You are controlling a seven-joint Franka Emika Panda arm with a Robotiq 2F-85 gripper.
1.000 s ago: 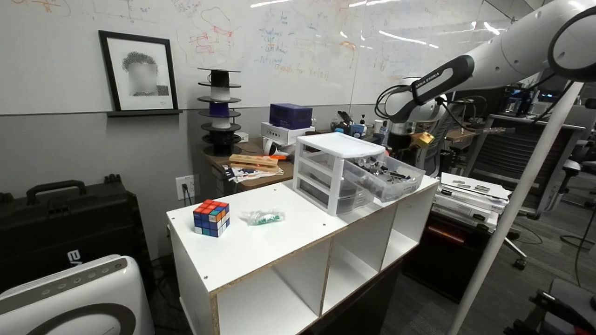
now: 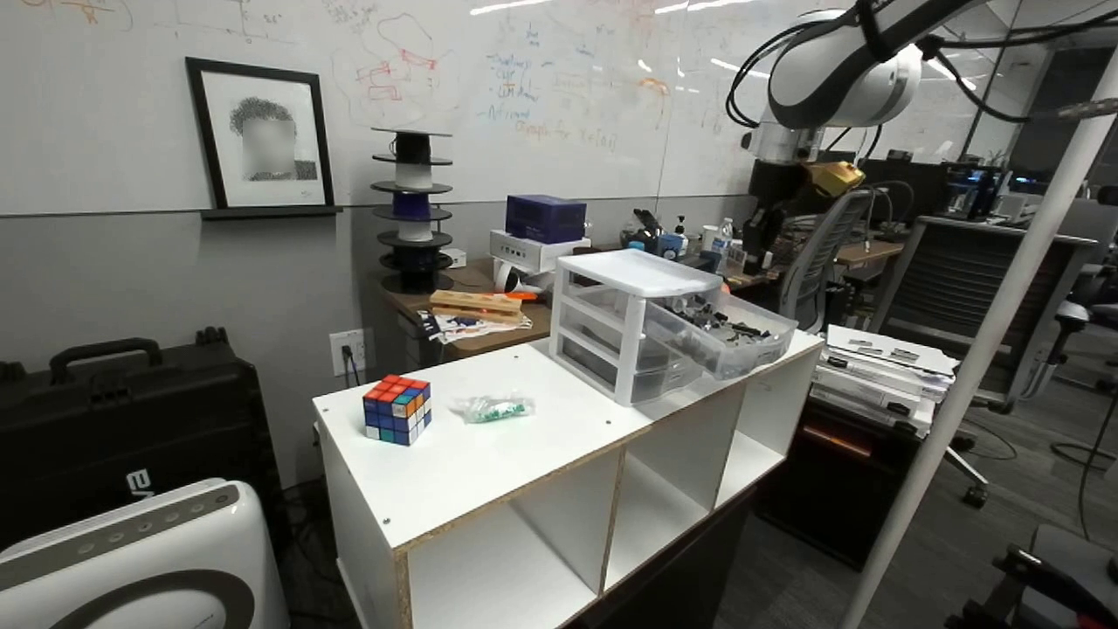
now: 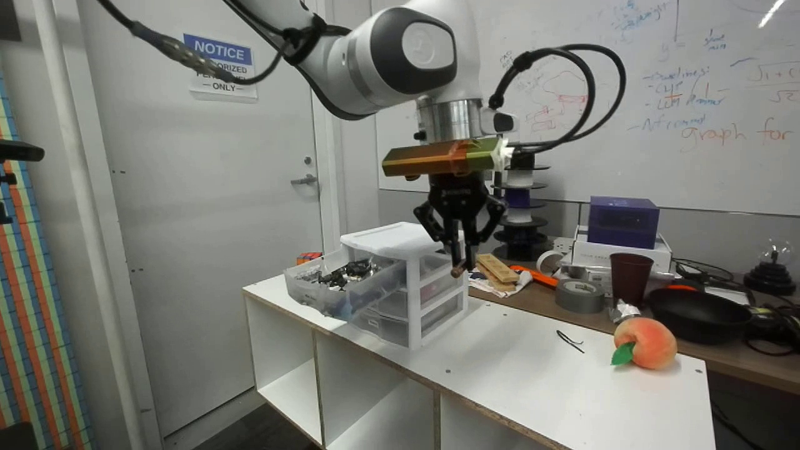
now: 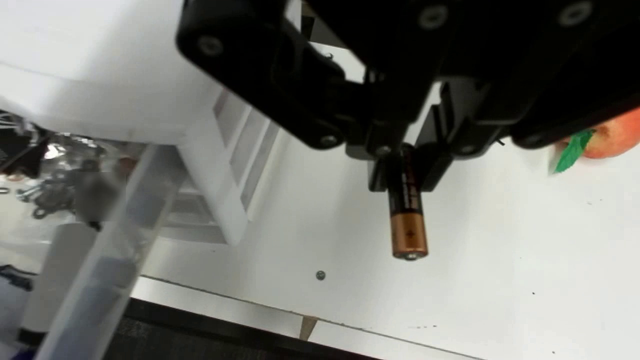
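A black and copper battery (image 4: 409, 234) hangs from my gripper, copper end outward, in the wrist view. The fingers are shut on its black part. Exterior view 2 shows the gripper (image 3: 463, 259) in the air, to the right of the drawer unit's top, with the copper end of the battery (image 3: 458, 269) below the fingertips. The white drawer unit (image 2: 629, 274) stands on the shelf top. Its upper clear drawer (image 2: 749, 356) is pulled out and holds small metal and black parts. Exterior view 1 shows the arm raised behind the unit.
A peach with a green leaf (image 3: 646, 344) and a thin black item (image 3: 570, 341) lie on the white shelf top (image 3: 525, 375). On the unit's other side are a Rubik's cube (image 2: 397, 409) and a clear plastic packet (image 2: 494, 409). Bare surface lies between peach and unit.
In exterior view 1, the arm has risen and its wrist has shifted a little to the right. The drawer unit, cube and packet are unmoved.
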